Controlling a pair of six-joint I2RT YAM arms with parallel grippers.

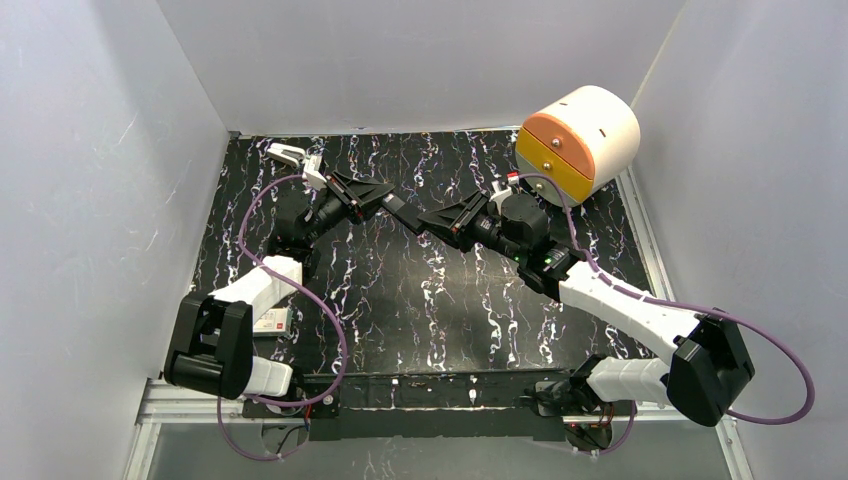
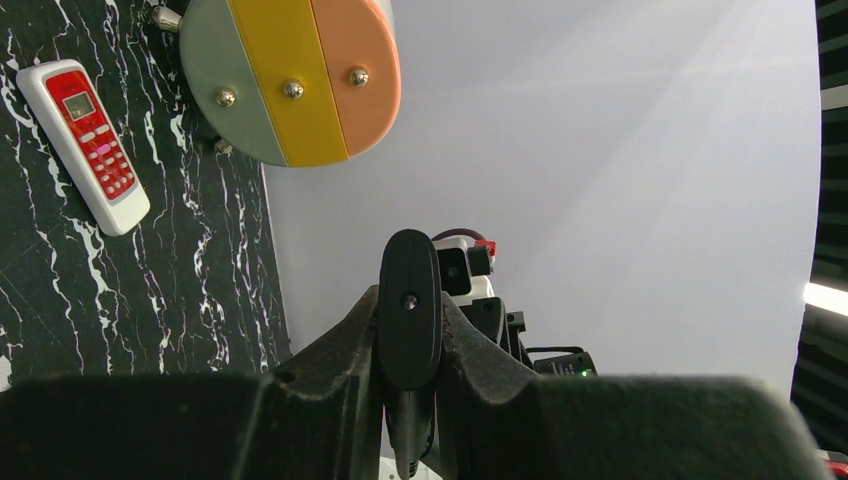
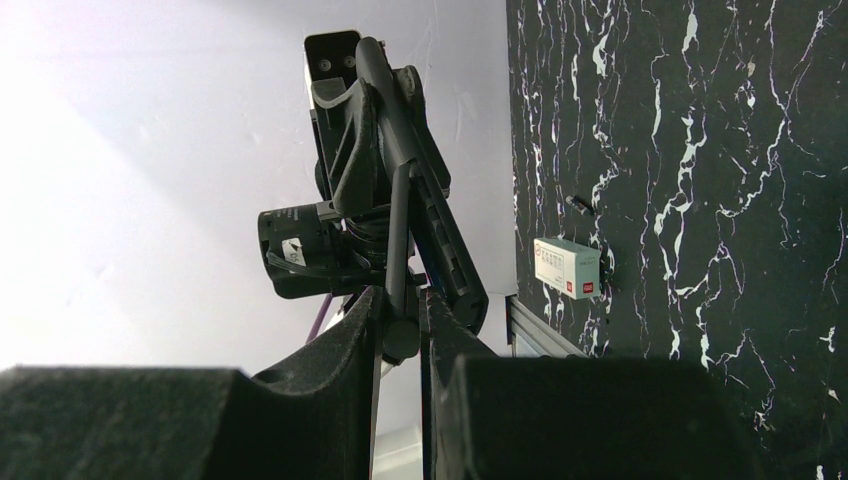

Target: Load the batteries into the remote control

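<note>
My left gripper (image 1: 388, 198) and right gripper (image 1: 425, 223) face each other over the table's middle, a dark elongated object (image 1: 405, 213) between them. Both are shut on dark pieces; the left wrist view shows a black piece (image 2: 409, 310) with a screw, the right a dark rod. I cannot tell exactly what these are. The white remote control (image 2: 84, 140), with red face up, lies on the marble table. A small dark cylinder (image 3: 581, 205), perhaps a battery, lies near a pale box (image 3: 566, 268) in the right wrist view.
A rounded cabinet (image 1: 590, 135) with coloured drawers stands at the back right. The pale box is at the table's front left, partly behind my left arm. Walls border the table; its middle surface below the grippers is clear.
</note>
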